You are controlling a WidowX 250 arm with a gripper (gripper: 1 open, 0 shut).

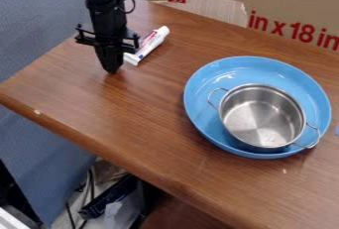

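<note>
My black gripper [111, 62] hangs low over the left part of the wooden table, its fingertips close together near the tabletop; whether anything is between them is hidden. A white tube [149, 44] with red markings lies just to its right, partly behind it. A steel pot [261, 116] with two handles sits inside a light blue plate [208, 88] on the right side of the table.
A cardboard box [284, 5] stands along the back of the table. The wooden table [133, 114] is clear in the middle and front, with its edge dropping to clutter at lower left.
</note>
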